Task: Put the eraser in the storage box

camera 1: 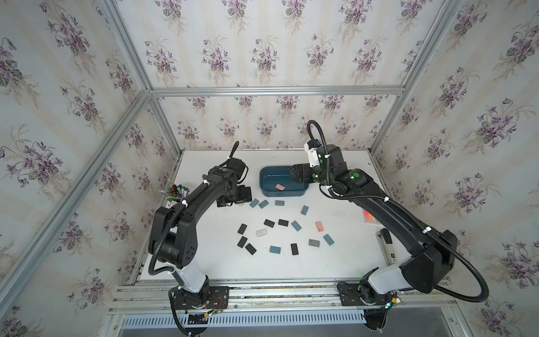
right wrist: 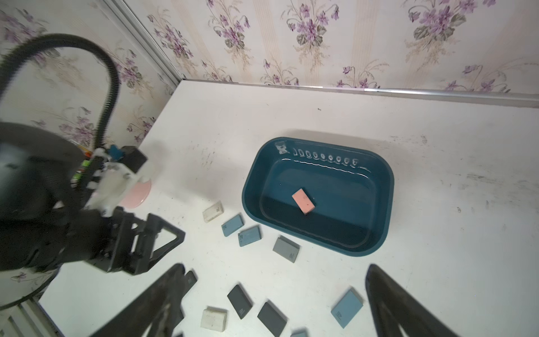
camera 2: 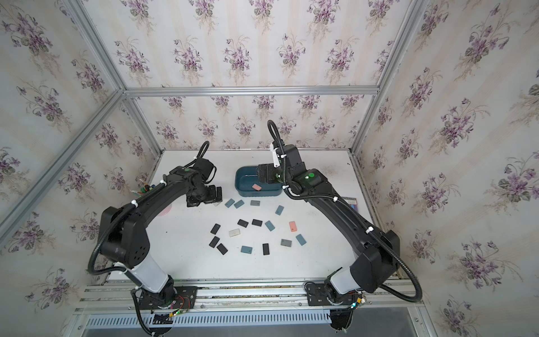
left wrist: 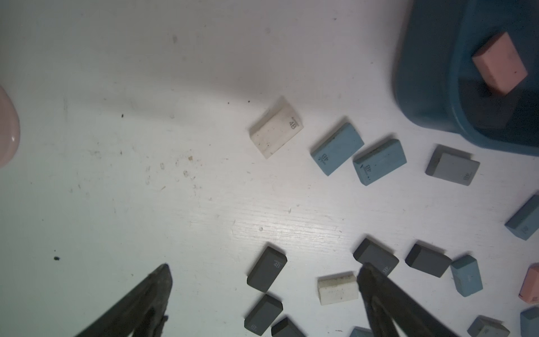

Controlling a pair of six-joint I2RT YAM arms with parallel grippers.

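The teal storage box (right wrist: 359, 224) stands at the back centre with a pink eraser (right wrist: 303, 200) inside. Many erasers lie on the white table in front and left of it: white (left wrist: 276, 130), blue (left wrist: 337, 147), grey (left wrist: 452, 168), black (left wrist: 266, 269) and pink (camera 2: 292, 226). My left gripper is open, pointing down over the table left of the box, nothing between its fingers. My right gripper is open and empty, raised above the front right part of the box.
A pink round object (right wrist: 136, 193) with colourful items by it stands at the left. The table's far right back is clear. Aluminium rails (camera 1: 275, 90) and papered walls surround the workspace.
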